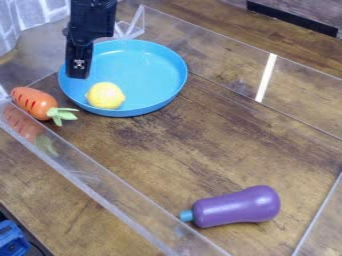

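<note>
A yellow lemon-like toy [104, 96] lies in the blue round plate [154, 75] at the upper left. My gripper [78, 66] is above the plate's left part, up and left of the yellow toy and apart from it in the view. I cannot tell how far apart its fingers stand.
An orange toy carrot [38, 102] lies left of the plate, near a clear plastic wall. A purple toy eggplant [238, 208] lies at the lower right. The middle and right of the wooden floor are otherwise clear.
</note>
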